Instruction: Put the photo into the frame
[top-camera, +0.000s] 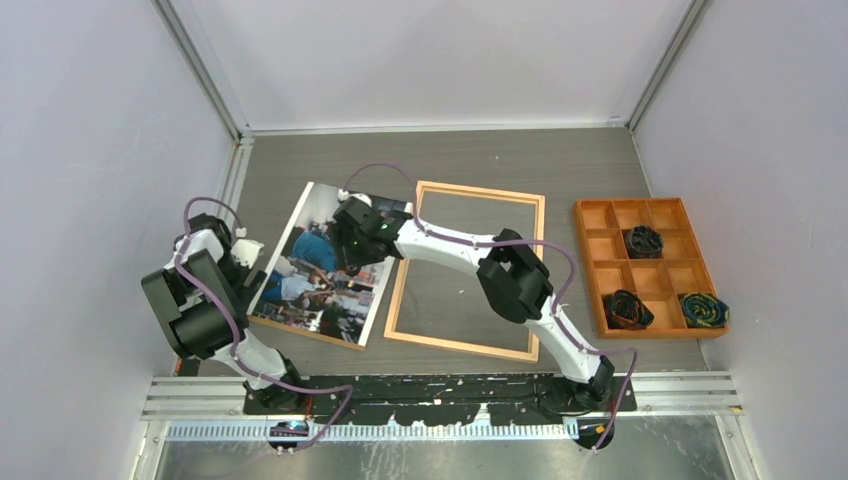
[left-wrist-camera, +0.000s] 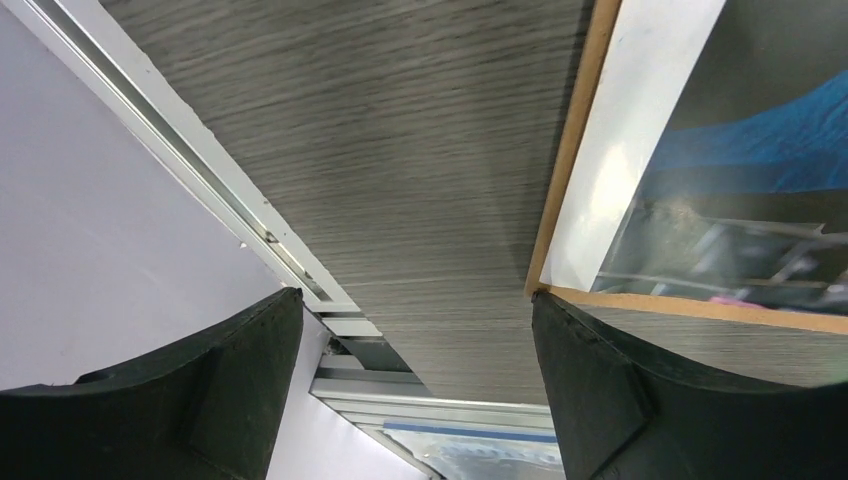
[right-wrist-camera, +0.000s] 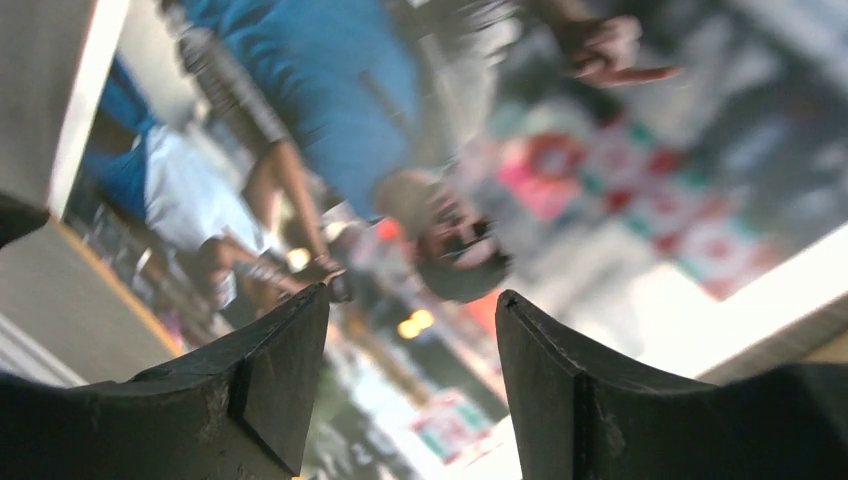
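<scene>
The photo, a colourful print with white side borders and a thin wooden edge, lies tilted on the left half of the floor. Right of it lies the empty wooden frame, its long side close to the photo's right border. My left gripper stands open at the photo's left side, its right finger close by the near-left corner; nothing is between its fingers. Over the photo hovers my right gripper, its fingers parted and only the print visible beyond them. In the top view the right arm covers the photo's upper right part.
At the right stands an orange divided tray with several dark coiled bundles in it. White walls close in the left, right and back. Bare grey floor stretches behind the photo and frame.
</scene>
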